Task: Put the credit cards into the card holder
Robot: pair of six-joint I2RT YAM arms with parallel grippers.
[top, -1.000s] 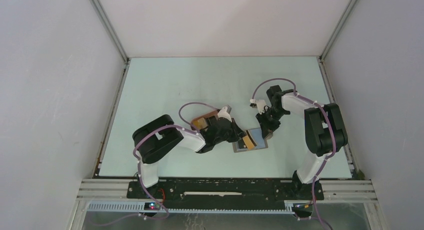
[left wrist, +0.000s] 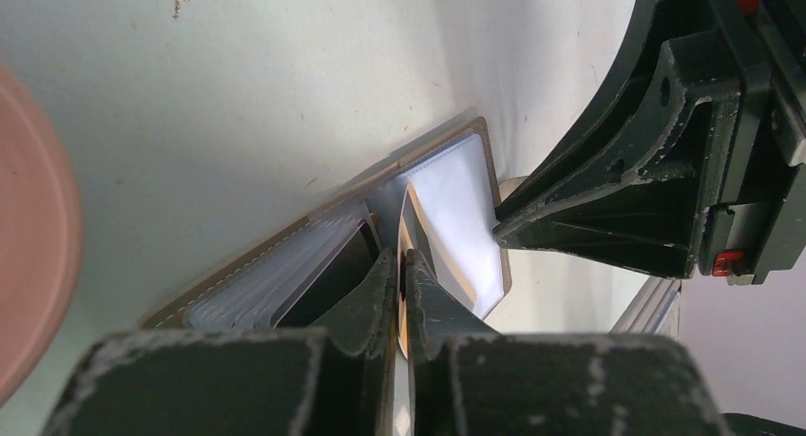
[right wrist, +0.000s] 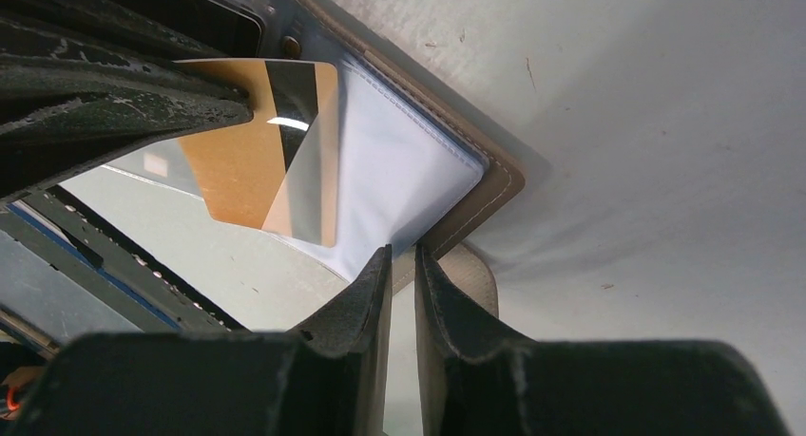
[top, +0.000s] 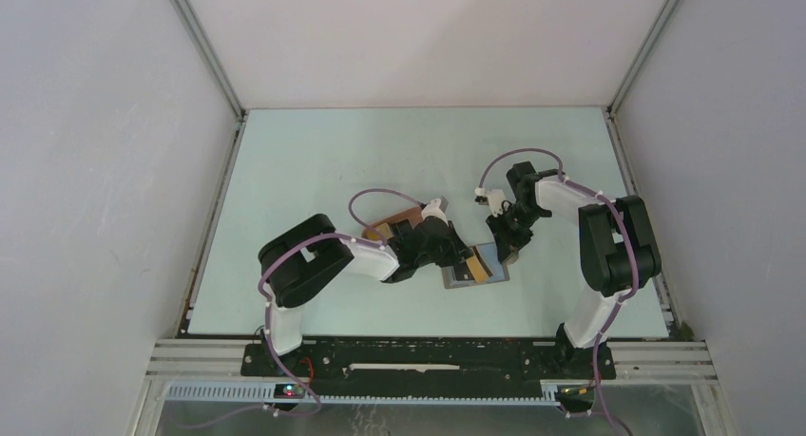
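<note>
The card holder (top: 458,282) lies open on the table, its clear sleeves and a white page (right wrist: 399,161) showing. An orange card with a dark stripe (right wrist: 228,170) lies over that page. My left gripper is at the card, its fingers close together on the card's edge in the left wrist view; whether they grip it is unclear. My right gripper is shut on the edge of the card holder at its right end, holding the white page's side.
A round pinkish tray (left wrist: 28,236), partly under my left arm in the top view, lies left of the holder with cards in it. The back and left of the table are otherwise clear.
My left gripper has moved slightly to the right over the card holder since a second ago. The right arm stays in place.
</note>
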